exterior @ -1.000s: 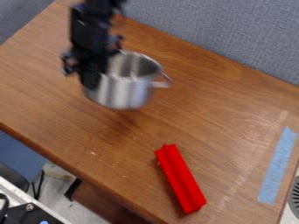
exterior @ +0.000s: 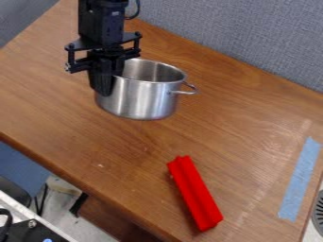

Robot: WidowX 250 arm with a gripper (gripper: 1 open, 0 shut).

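Observation:
A steel pot (exterior: 145, 95) with a side handle is in the upper middle of the camera view. My black gripper (exterior: 104, 74) is at the pot's left rim, pointing down. The fingertips look shut at the rim; whether the thin rim is between them is hard to see.
A red bar (exterior: 195, 191) lies on the wooden table (exterior: 113, 151) at the lower right. A strip of blue tape (exterior: 297, 180) runs along the right side. A grey wall is behind. The table's near left edge shows cables beyond it.

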